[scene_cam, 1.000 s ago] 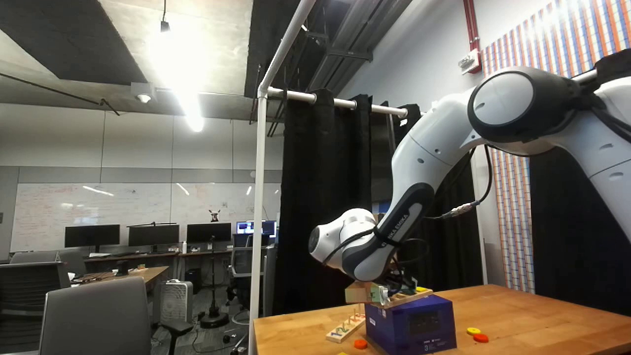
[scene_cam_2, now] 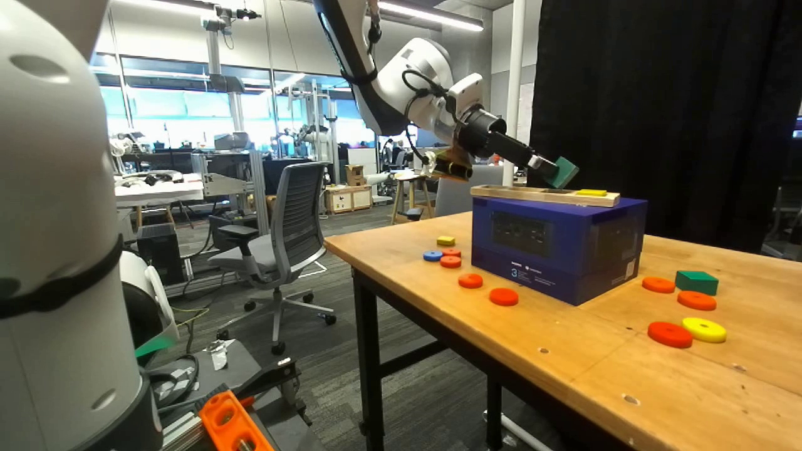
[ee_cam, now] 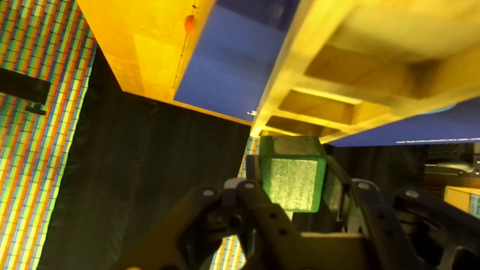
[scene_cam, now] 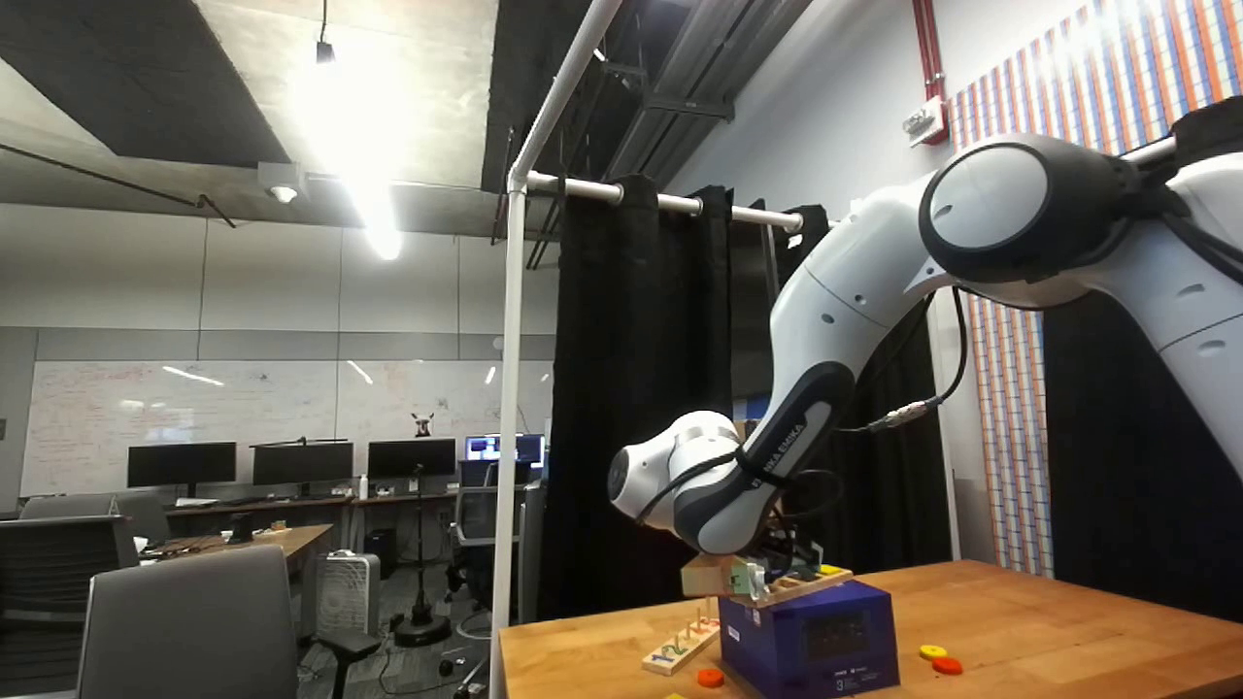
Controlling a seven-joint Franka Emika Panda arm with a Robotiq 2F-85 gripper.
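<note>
My gripper is shut on a green block (ee_cam: 293, 184), its fingers on either side. In exterior view 2 the tilted green block (scene_cam_2: 562, 173) is held just above the far side of a wooden tray (scene_cam_2: 519, 195). Several compartments divide this tray, and a yellow block (scene_cam_2: 591, 192) sits at its right end. The tray lies on top of a dark blue box (scene_cam_2: 556, 248). Seen by the wrist camera, the held block overlaps the far end of the tray (ee_cam: 315, 96).
Red discs (scene_cam_2: 504, 296), a blue disc (scene_cam_2: 432, 255) and a yellow disc (scene_cam_2: 704, 329) are scattered on the wooden table (scene_cam_2: 601, 361). Another green block (scene_cam_2: 697, 282) lies right of the box. A pegged board (scene_cam: 682, 648) stands left of the box in exterior view 1.
</note>
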